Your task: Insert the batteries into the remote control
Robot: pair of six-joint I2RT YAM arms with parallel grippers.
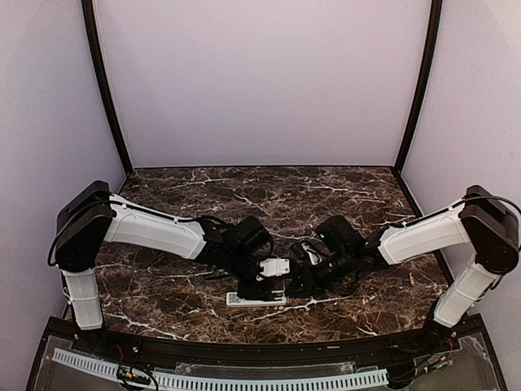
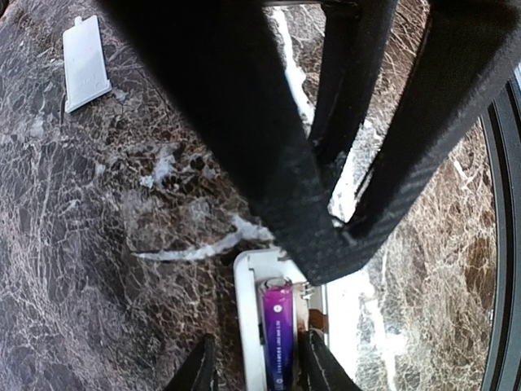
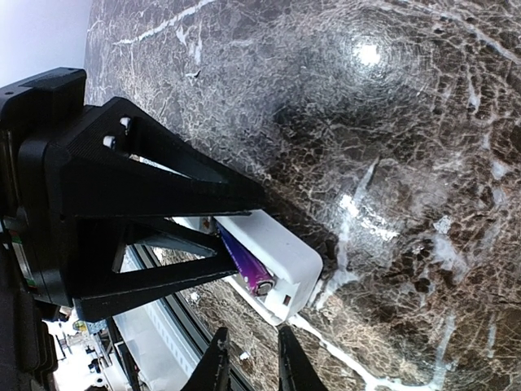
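Note:
The white remote point(image 1: 244, 299) lies on the marble table under both grippers. A purple battery is in its compartment; in the right wrist view the same battery point(image 3: 248, 265) looks somewhat tilted against the remote's white body point(image 3: 289, 252). My left gripper is over the remote, its fingertips apart on either side of the battery end, partly out of frame. My right gripper points down beside the remote's end, fingertips apart with nothing visible between them. The other gripper's black fingers cross each wrist view.
The battery cover point(image 2: 85, 63) lies apart on the table. A small battery-like object point(image 1: 411, 278) is at the right of the table. The back of the table point(image 1: 269, 187) is clear.

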